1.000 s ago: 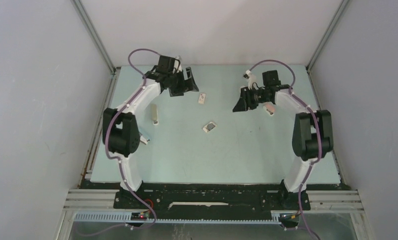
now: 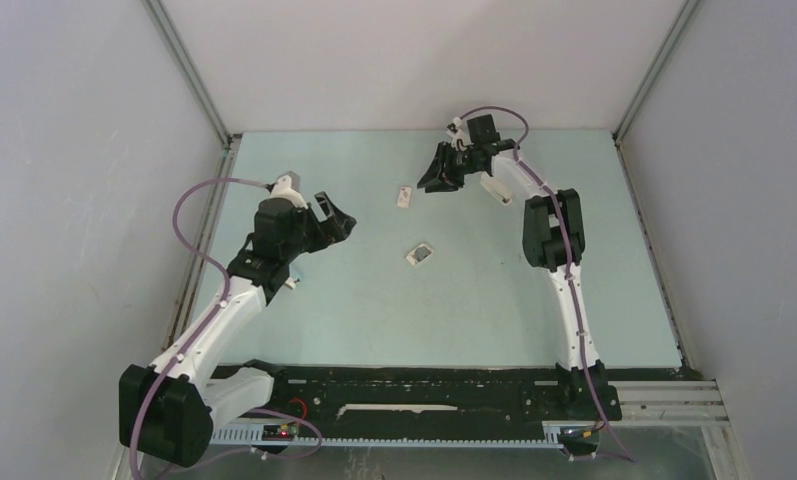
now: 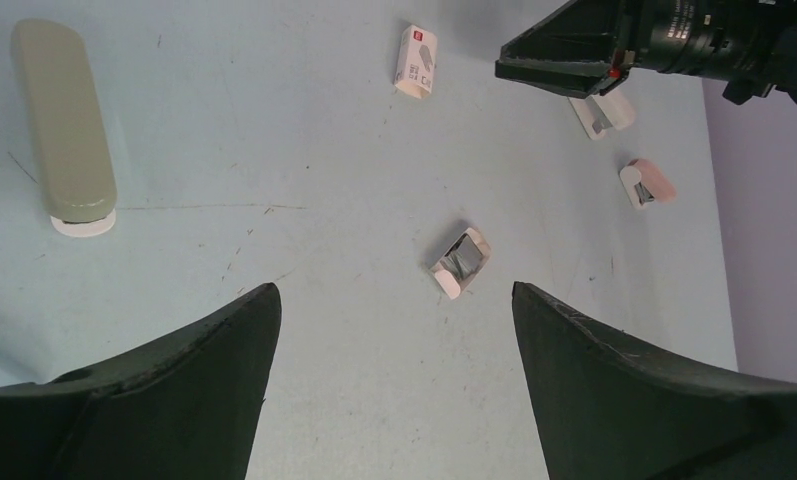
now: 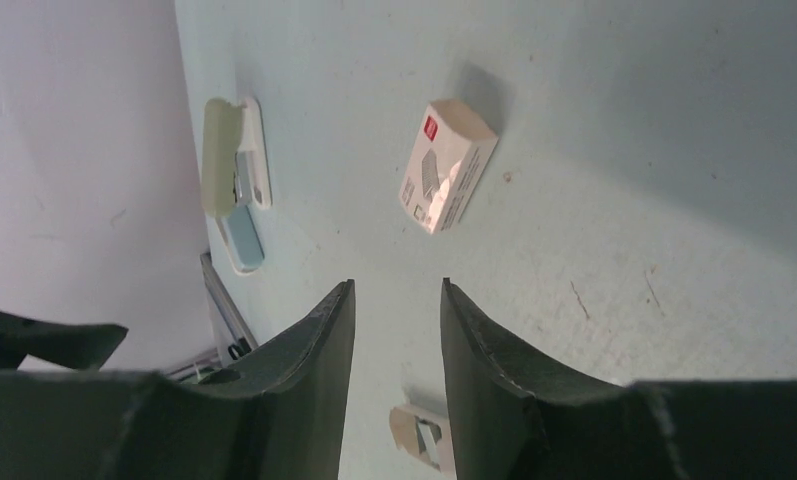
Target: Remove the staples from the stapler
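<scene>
A small white staple box (image 2: 404,197) lies at the table's upper middle, also in the right wrist view (image 4: 444,160). Near the centre is an open pink-and-silver item (image 3: 461,260). My left gripper (image 2: 332,218) is open over the left side; a long beige stapler (image 3: 62,130) lies at its upper left in the left wrist view. My right gripper (image 2: 434,170) hangs just right of the staple box, fingers slightly apart (image 4: 398,290), nothing between them.
A white stapler (image 3: 599,117) and a pink one (image 3: 647,183) lie at the right, partly under my right arm. The table's front is clear.
My left gripper has moved from the back of the table toward the front left. My right gripper has moved up and left toward the staple box.
</scene>
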